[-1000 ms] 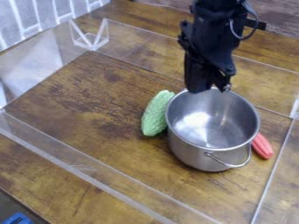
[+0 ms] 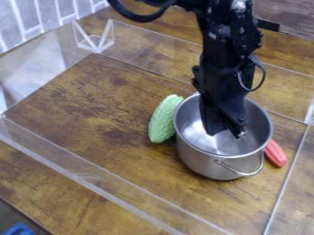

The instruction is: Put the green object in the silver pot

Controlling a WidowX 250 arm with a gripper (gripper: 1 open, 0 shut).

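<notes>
A pale green, bumpy, elongated object (image 2: 163,119) lies on the table against or just beside the left side of the silver pot (image 2: 218,168). The pot stands upright with its mouth facing up. From the top, the black arm reaches down so that my gripper (image 2: 216,127) is over the pot's mouth, its tips overlapping the interior. The green object is left of these tips, apart from them. The arm's dark body hides part of the pot's back rim, and how far apart the fingers stand is not clear.
A red-orange object (image 2: 276,153) lies close against the pot's right side. Clear plastic walls (image 2: 92,179) border the wooden table (image 2: 73,101), whose left and middle area is bare. Something blue (image 2: 18,229) shows at the bottom left corner.
The arm has come down and toward the camera, from above the pot's back rim to over its mouth. The green object, pot and red-orange object have stayed in place.
</notes>
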